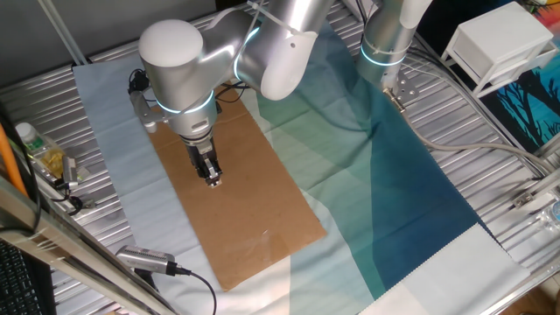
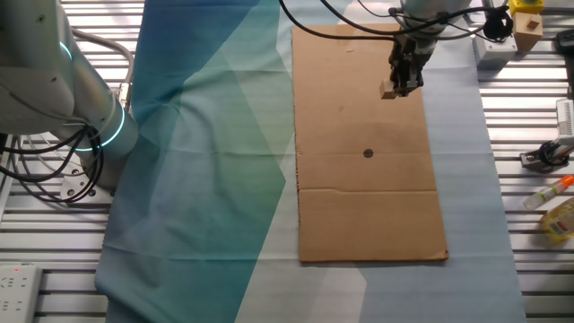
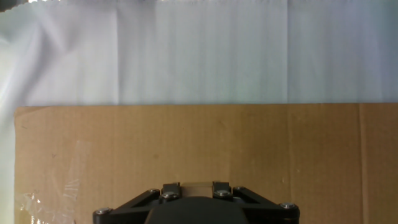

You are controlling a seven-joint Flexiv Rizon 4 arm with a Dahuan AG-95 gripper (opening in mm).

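Observation:
My gripper (image 1: 213,180) hangs over the brown cardboard sheet (image 1: 258,214), pointing down. In exterior view 2 a small light wooden block (image 2: 387,90) shows at the fingertips of the gripper (image 2: 400,89). The wrist view has the two black fingers (image 3: 171,189) a short way apart, with the block's tan face (image 3: 197,186) filling the space between them. The gripper is shut on this block. How high the block is above the cardboard is hard to judge.
A dark round spot (image 2: 368,153) marks the otherwise bare cardboard. Under it spreads a blue, green and grey cloth (image 2: 206,170). The base of my own arm (image 1: 385,52) stands behind. Bottles (image 2: 560,220) and a camera (image 1: 147,260) lie beside the cloth.

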